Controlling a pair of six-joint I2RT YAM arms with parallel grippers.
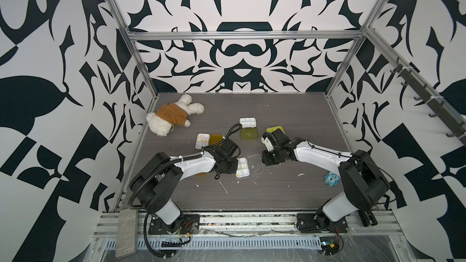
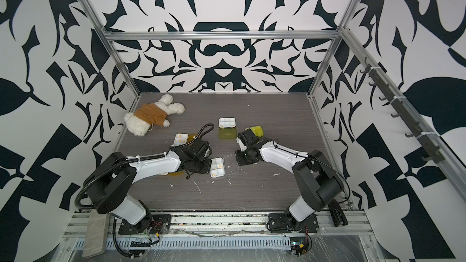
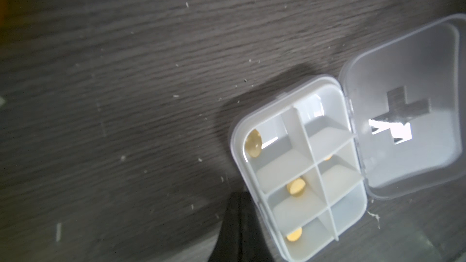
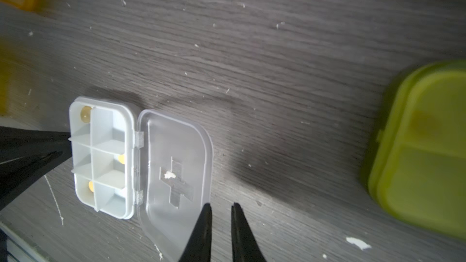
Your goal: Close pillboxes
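Note:
A white pillbox (image 1: 242, 167) with six compartments, several holding pills, lies on the table between my grippers. Its clear lid (image 4: 175, 179), embossed with a cross, is swung fully back to the right. My left gripper is shut, its tips against or just beside the box's left wall, nothing visible between them. Close to the lid's outer edge, my right gripper stands slightly open, with an empty gap. Farther back, a pillbox with an olive lid (image 1: 249, 133) lies open, as does one with an amber lid (image 1: 216, 139). A lime pillbox (image 4: 427, 150) appears closed.
A plush toy (image 1: 172, 114) lies at the back left, and a small blue toy (image 1: 332, 179) sits near the right arm. An orange item (image 2: 175, 173) shows partly beneath the left arm. The table's back right is clear.

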